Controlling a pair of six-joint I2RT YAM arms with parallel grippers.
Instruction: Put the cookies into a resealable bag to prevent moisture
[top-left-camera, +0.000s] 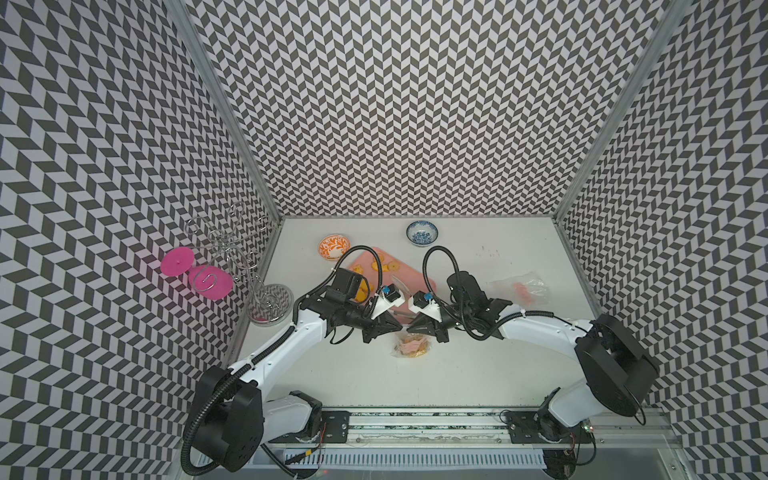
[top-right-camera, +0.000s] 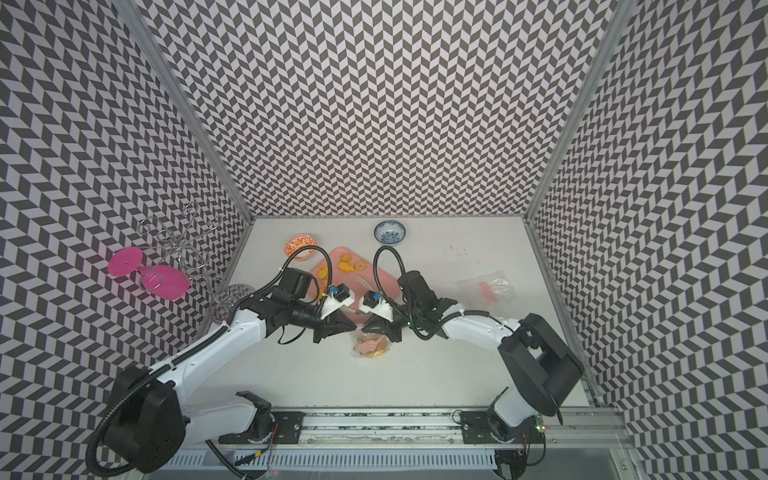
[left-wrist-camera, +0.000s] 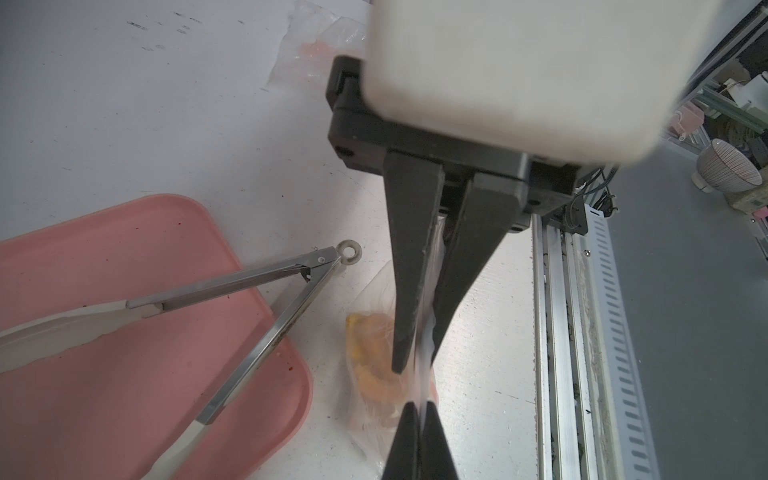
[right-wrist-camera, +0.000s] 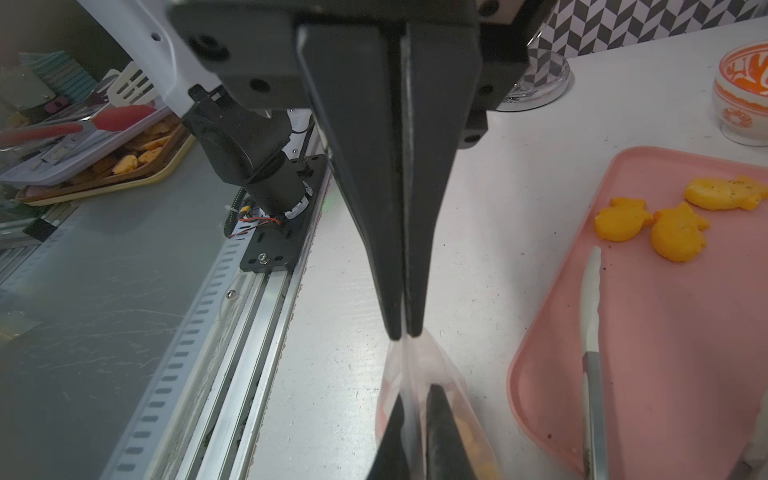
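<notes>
A clear resealable bag (top-left-camera: 413, 345) with a pink front hangs or stands upright in front of the pink tray, its mouth raised between my two grippers. Yellow cookies (left-wrist-camera: 372, 352) show through its film, low in the bag. My left gripper is shut on one side of the bag's mouth. From the opposite side my right gripper straddles the film, its fingertips slightly apart. More fish-shaped cookies (right-wrist-camera: 678, 232) lie on the tray (right-wrist-camera: 560, 320). Whether the bag's bottom touches the table cannot be made out.
Metal tongs (left-wrist-camera: 240, 280) rest across the tray's corner, near the bag. Another bag (top-left-camera: 524, 288) lies at the right, with orange (top-left-camera: 334, 246) and blue (top-left-camera: 421, 233) bowls behind. The front table is clear.
</notes>
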